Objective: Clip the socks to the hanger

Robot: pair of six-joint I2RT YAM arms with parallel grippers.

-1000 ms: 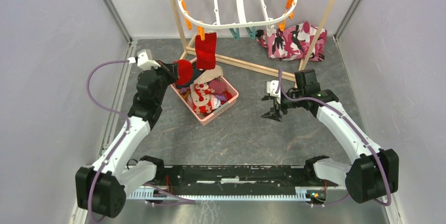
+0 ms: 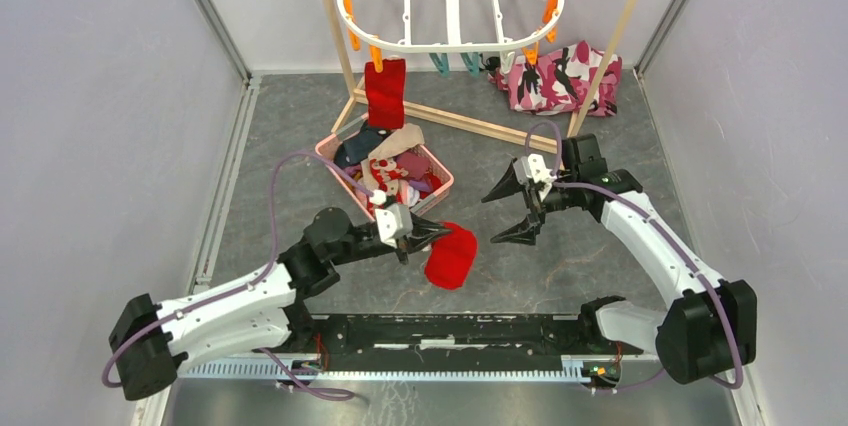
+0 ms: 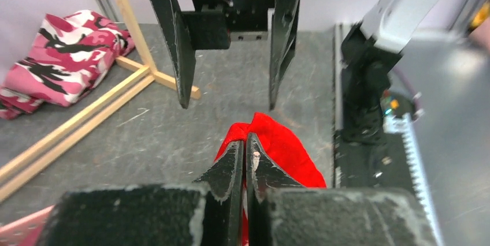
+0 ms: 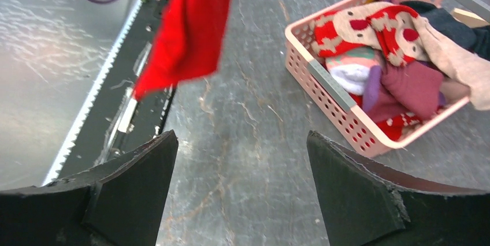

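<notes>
A red sock (image 2: 452, 258) dangles over the bare floor between the arms, and my left gripper (image 2: 436, 233) is shut on its end. In the left wrist view the same sock (image 3: 283, 148) is pinched between the closed fingertips. To its right my right gripper (image 2: 492, 218) stands open, fingers wide and facing the sock with a gap between. The right wrist view has the sock (image 4: 193, 32) blurred at upper left, clear of the spread fingers. Above the floor is the white hanger (image 2: 455, 47) with orange and teal clips. Another red sock (image 2: 385, 94) hangs below an orange clip (image 2: 376, 58).
A pink basket (image 2: 440, 161) full of socks lies behind the left arm. Wooden bars (image 2: 460, 121) of the stand cross the floor at the back. A pink camouflage bag (image 2: 555, 81) rests at the back right. The floor near the centre is clear.
My left gripper has carried its red sock from above the basket to the front centre. The right gripper has opened wider and moved slightly. The hanger has shifted a little.
</notes>
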